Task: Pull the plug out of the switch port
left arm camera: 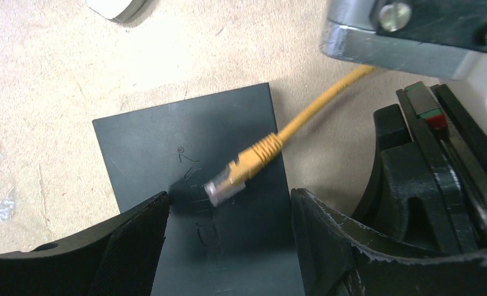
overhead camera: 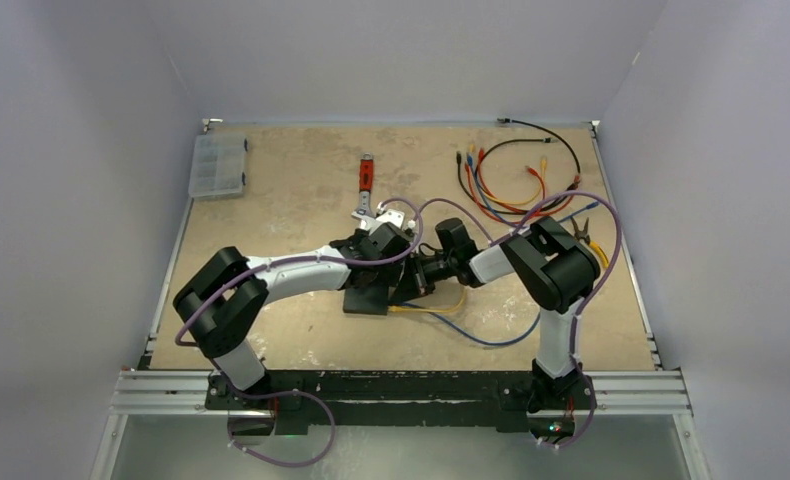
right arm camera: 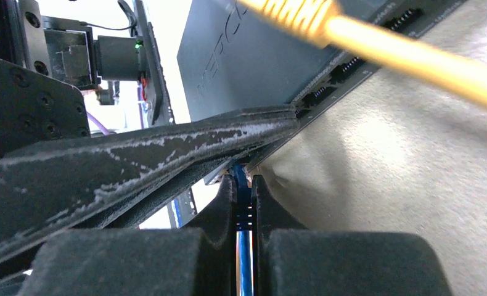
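The black switch (overhead camera: pixel 364 301) lies flat on the table, with its row of ports (right arm camera: pixel 336 77) facing my right gripper. In the left wrist view, the left gripper stands part open, one finger at each side of the switch (left arm camera: pixel 192 132). A dark finger (right arm camera: pixel 229 137) of it passes beside the port edge. My right gripper is shut on a blue plug (right arm camera: pixel 241 176) and its cable at that edge. How far the plug sits in its port is hidden. A loose yellow plug (left arm camera: pixel 250 163) shows above the switch's top.
The yellow cable (left arm camera: pixel 327 95) and blue cable (overhead camera: pixel 496 344) run off to the right. Coiled cables (overhead camera: pixel 516 205) and pliers (overhead camera: pixel 582 232) lie farther right. Behind the arms is a red-handled wrench (overhead camera: pixel 366 173); a clear case (overhead camera: pixel 218 165) stands at back left. The front left is free.
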